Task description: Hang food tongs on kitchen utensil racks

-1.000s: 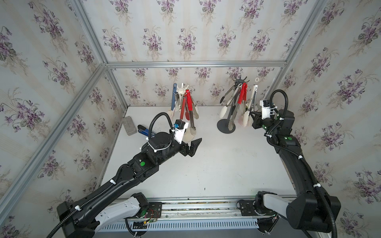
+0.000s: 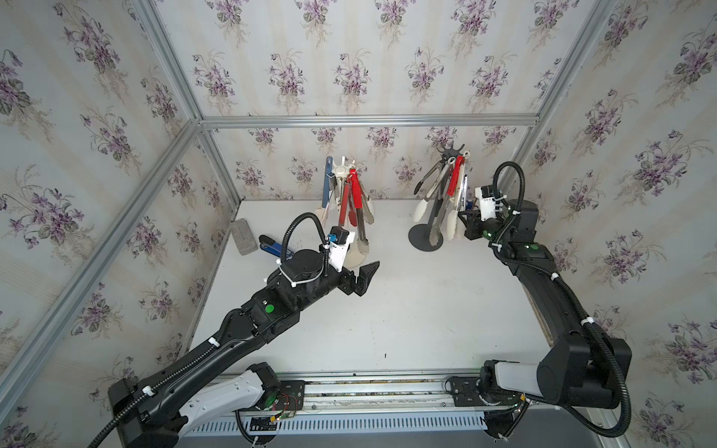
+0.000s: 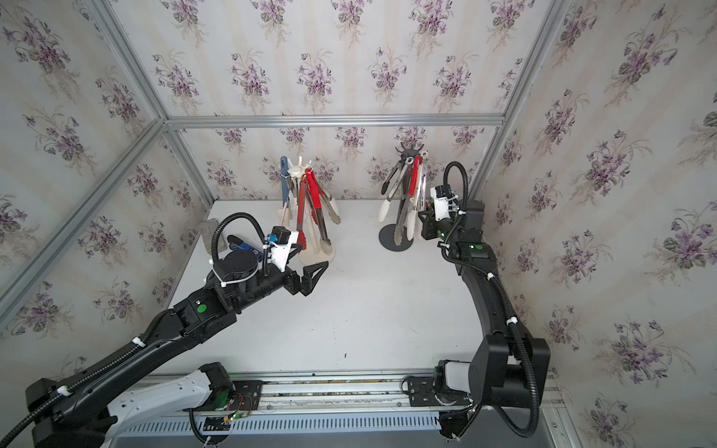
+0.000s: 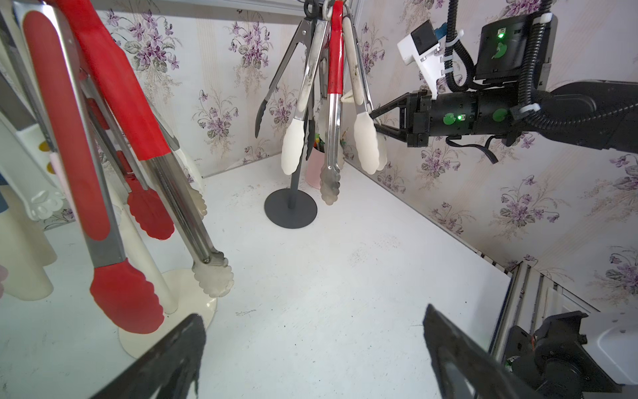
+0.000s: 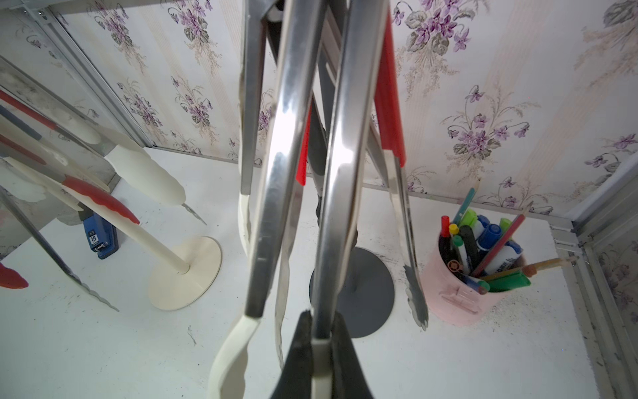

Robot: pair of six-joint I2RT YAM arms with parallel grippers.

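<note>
Several tongs hang on a dark rack (image 2: pixel 425 239) at right and several on a cream rack (image 4: pixel 167 345) at left. My right gripper (image 2: pixel 466 222) is at the right side of the dark rack, shut on steel tongs with white tips (image 5: pixel 339 199), which fill its wrist view and reach up among the hanging tongs; whether their loop rests on a hook is unclear. My left gripper (image 2: pixel 354 279) stands open and empty before the cream rack.
A pink pen cup (image 5: pixel 458 299) stands to the right of the dark rack. A blue stapler (image 5: pixel 99 232) and grey block (image 2: pixel 242 236) lie back left. The front middle of the table is clear.
My right gripper has moved leftward with the tongs, whose loop was apart from the rack and now sits in among the hanging tongs. The left arm is still.
</note>
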